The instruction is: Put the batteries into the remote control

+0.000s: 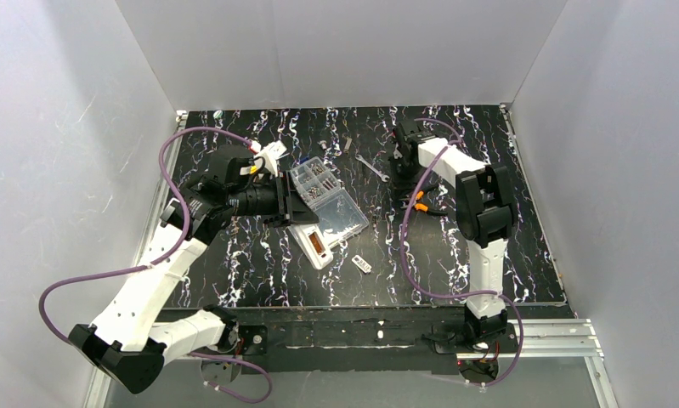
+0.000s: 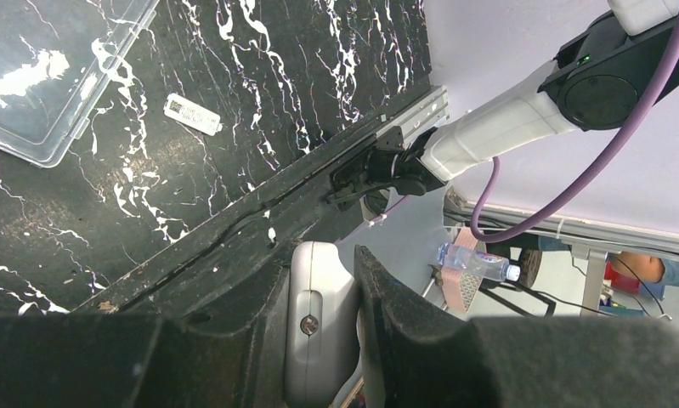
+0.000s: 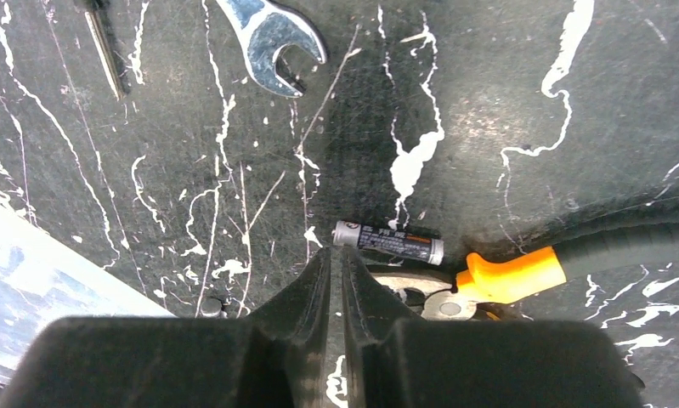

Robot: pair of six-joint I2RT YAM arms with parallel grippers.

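Observation:
The white remote control (image 1: 312,245) hangs tilted near the parts box, its back showing an orange-brown battery bay. My left gripper (image 1: 297,212) is shut on its upper end; in the left wrist view the white remote (image 2: 320,331) sits between both fingers. A dark AA battery (image 3: 388,241) lies on the table along the pliers (image 3: 510,276). My right gripper is shut with nothing between its fingers. The battery is outside them, just beyond the tips and mostly to their right. From above, the right gripper hides the battery.
An open clear parts box (image 1: 344,218) with small hardware stands mid-table, beside the remote. A wrench (image 3: 272,42) lies beyond the right fingertips. Toward the front edge rests a small white labelled piece (image 1: 362,263). The table's front right is clear.

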